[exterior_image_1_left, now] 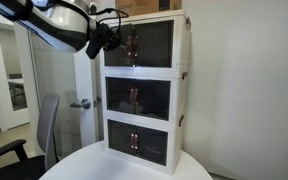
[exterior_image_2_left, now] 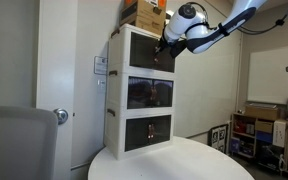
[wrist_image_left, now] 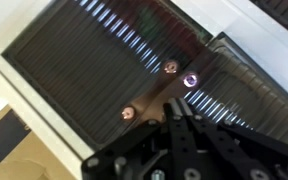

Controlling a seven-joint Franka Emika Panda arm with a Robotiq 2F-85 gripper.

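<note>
A white three-tier cabinet [exterior_image_1_left: 144, 72] stands on a round white table, with dark, ribbed, see-through doors on each tier. My gripper [exterior_image_1_left: 115, 39] is in front of the top tier's doors [exterior_image_1_left: 154, 43], left of its brown handles [exterior_image_1_left: 133, 46] in exterior view 1. Seen from the other side, the gripper [exterior_image_2_left: 165, 45] is close to the same doors. In the wrist view the gripper is shut, with nothing visible between its fingers. One handle [wrist_image_left: 149, 90] shows just beyond the tips; the other is partly hidden. Whether the fingers touch it I cannot tell.
Brown boxes [exterior_image_2_left: 144, 15] sit on the cabinet's top. The round table [exterior_image_2_left: 184, 165] is bare in front. A grey chair [exterior_image_1_left: 44, 130] and a door [exterior_image_1_left: 87, 100] are left of the cabinet in exterior view 1. Shelves [exterior_image_2_left: 259, 130] stand farther back.
</note>
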